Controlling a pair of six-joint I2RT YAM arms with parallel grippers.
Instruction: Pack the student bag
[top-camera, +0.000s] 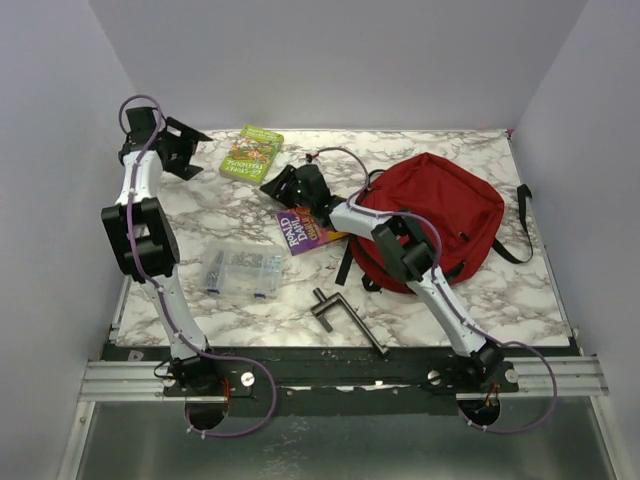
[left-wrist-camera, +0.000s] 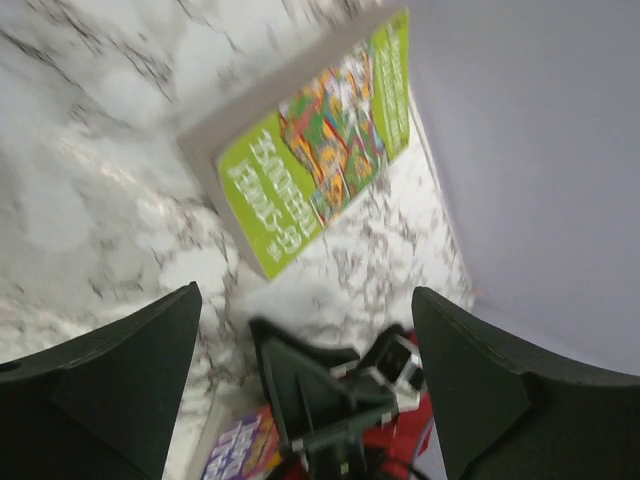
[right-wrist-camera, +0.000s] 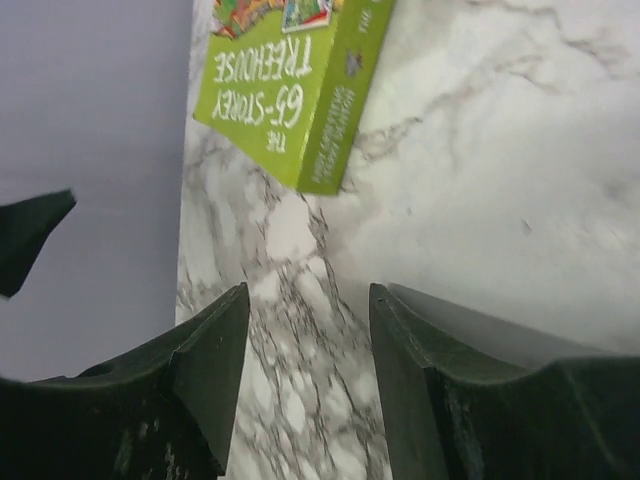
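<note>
A green Treehouse book (top-camera: 250, 153) lies at the back left; in the right wrist view its spine (right-wrist-camera: 338, 110) faces my right gripper (top-camera: 279, 191), which is low over the marble just short of it, fingers apart with nothing between. My left gripper (top-camera: 189, 150) hangs open left of the book. A purple Roald Dahl book (top-camera: 305, 228) lies in front, partly under the right arm. The red bag (top-camera: 450, 210) lies open-topped on the right.
A clear plastic case (top-camera: 242, 268) lies at front left. A dark angled metal piece (top-camera: 350, 320) lies at the front middle. The marble table (top-camera: 530, 300) is bare at front right.
</note>
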